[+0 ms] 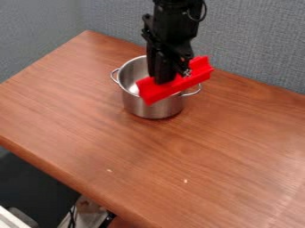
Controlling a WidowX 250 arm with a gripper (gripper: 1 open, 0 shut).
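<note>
My black gripper [168, 69] comes down from the top of the view over a steel two-handled pot [146, 106] at the upper middle of the table. It is shut on a long red bar [159, 88], which lies slanted across the pot's opening from lower left to upper right. Whether the bar touches the rim I cannot tell.
The wooden table [152, 165] is clear in front and to both sides of the pot. A grey padded wall [254, 44] runs behind it. The table's left front edge drops to a dark floor with cables at the bottom left.
</note>
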